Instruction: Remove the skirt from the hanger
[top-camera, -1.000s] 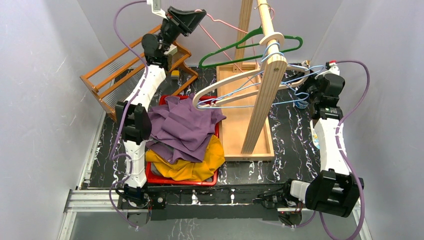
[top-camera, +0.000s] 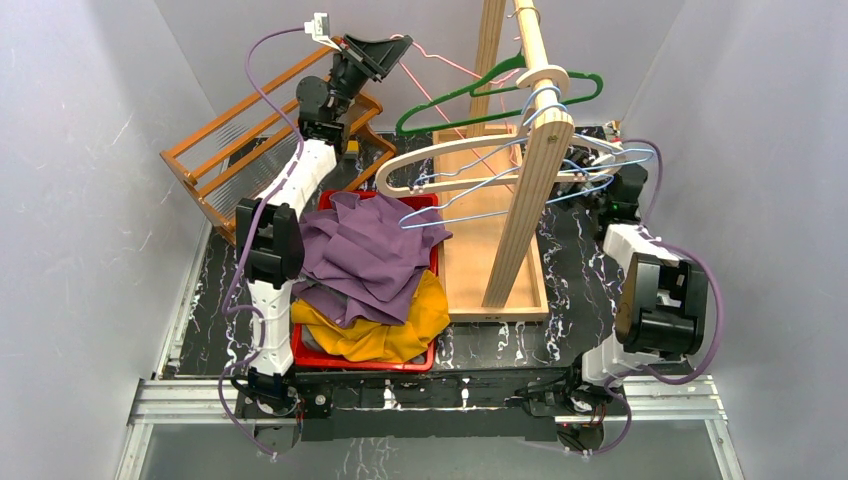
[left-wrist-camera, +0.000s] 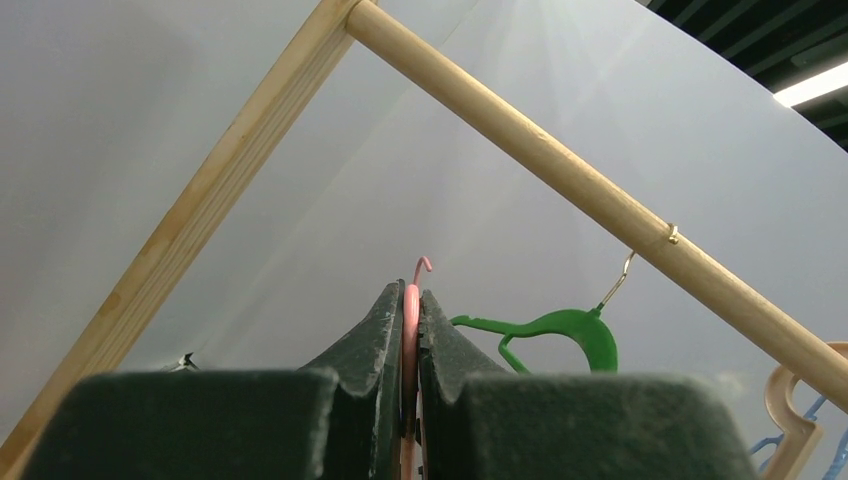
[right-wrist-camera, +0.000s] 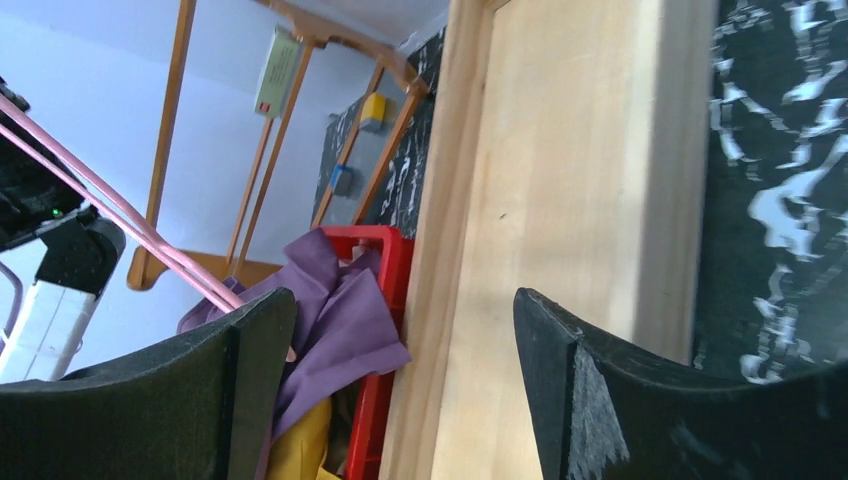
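My left gripper (top-camera: 392, 50) is raised at the upper left, shut on a pink hanger (left-wrist-camera: 410, 330), with no fabric visible on it in the left wrist view. My right gripper stands open under the rack on the right; the pink hanger's bars run near its left finger in the right wrist view. Purple cloth (top-camera: 365, 255) and yellow cloth (top-camera: 385, 340) lie in the red bin (top-camera: 360, 365); I cannot tell whether either is the skirt.
The wooden rack (top-camera: 525, 215) carries green (left-wrist-camera: 565, 325), wooden and blue hangers. A tilted wooden frame (top-camera: 205, 180) stands at the left. Dark tabletop (top-camera: 560, 335) is bare at the front right.
My right arm has moved inward, leftward, under the hangers. My left gripper has come slightly down with the pink hanger since a second ago.
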